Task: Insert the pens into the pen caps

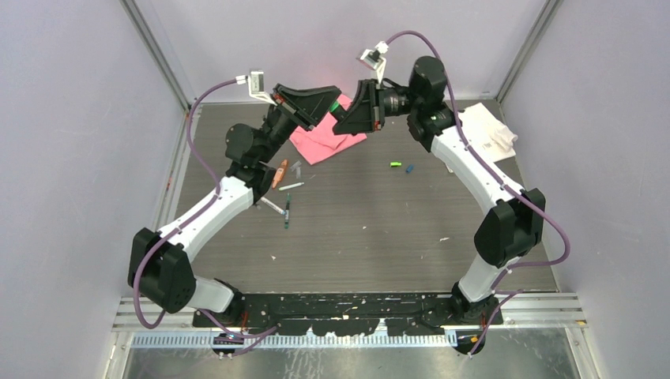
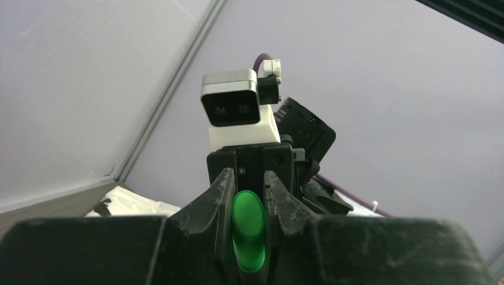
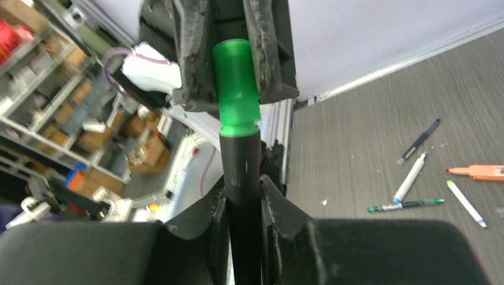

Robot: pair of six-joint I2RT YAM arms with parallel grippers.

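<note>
High above the table, my two grippers meet end to end. My left gripper [image 1: 330,96] is shut on a bright green pen cap [image 2: 248,228], which sits between its fingers. My right gripper is shut on a black pen body [image 3: 241,166], which joins the green cap [image 3: 236,83] in line. How deeply the pen sits in the cap is not clear. Loose pens lie below: a green pen [image 3: 406,205], a white pen [image 3: 410,176], a dark pen [image 3: 418,141] and an orange marker [image 3: 477,172].
A pink cloth [image 1: 324,146] lies at the back middle and a white cloth [image 1: 494,138] at the back right. Small green [image 1: 396,164] and blue [image 1: 409,169] caps lie right of centre. The front middle of the table is clear.
</note>
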